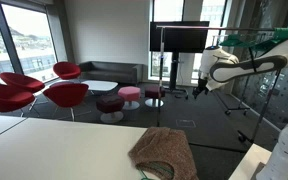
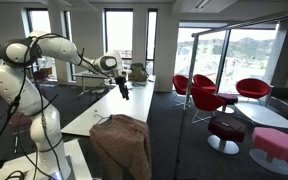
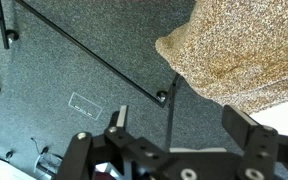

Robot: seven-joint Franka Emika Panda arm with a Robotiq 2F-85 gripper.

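A brown, nubbly cloth item (image 1: 164,152), perhaps a garment, lies at the edge of the white table (image 1: 64,150). Exterior view 2 shows the same brown cloth (image 2: 121,148) spread in the foreground, its near part running out of frame. My gripper (image 1: 197,92) is raised above table height, out past the edge and apart from the cloth. Seen from the wrist, the open gripper has widely spaced fingers with only dark carpet and thin black parts of a metal stand between them. The cloth (image 3: 239,50) fills the upper right there, beyond the fingers.
A thin metal pole (image 1: 161,75) of a stand rises beside the table, and its dark foot bar (image 3: 94,55) crosses the carpet. Red chairs (image 1: 69,93) and low stools (image 2: 274,143) stand farther off. Bare white tabletop extends to one side of the cloth.
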